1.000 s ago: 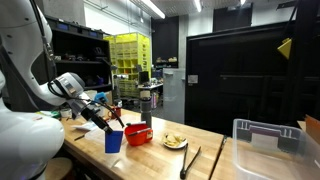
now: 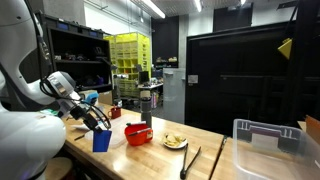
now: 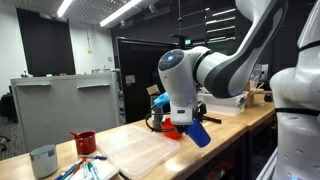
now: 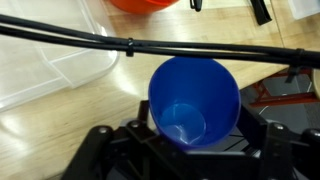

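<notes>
A blue cup (image 4: 195,100) fills the middle of the wrist view, its open mouth facing the camera. My gripper is shut on it, with dark fingers at either side of the cup. From exterior view 1 the cup (image 2: 101,142) appears slightly tilted near the table's front edge. In exterior view 2 the same cup (image 3: 199,134) slants beneath the wrist, near the edge of the table. Whether its base touches anything is unclear.
A red bowl (image 2: 138,133) stands beyond the cup, with a plate of yellowish food (image 2: 174,141) to its right. Long black tongs (image 2: 191,162) and a large clear bin (image 2: 264,149) are farther right. A clear shallow tray (image 3: 135,148) lies on the table. Cables cross the wrist view.
The arm and the blue cup have shifted left in exterior view 1, away from the red bowl. The cup stays in the gripper; the other table objects have not moved.
</notes>
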